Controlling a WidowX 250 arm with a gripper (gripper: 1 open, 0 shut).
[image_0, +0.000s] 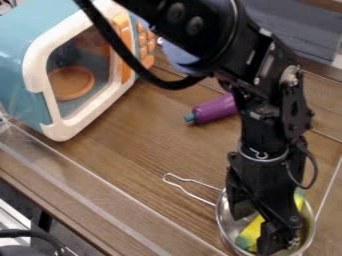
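Note:
A small steel pan with a wire handle sits at the lower right. Inside it lies a yellow object with some green on it, partly hidden by my gripper. My black gripper reaches down into the pan over that object. The fingers are dark against the arm, so their hold on the object is unclear.
A toy oven in blue and white, with an orange disc inside, stands at the upper left. A purple object lies behind the pan. Bare wooden surface fills the middle and left front.

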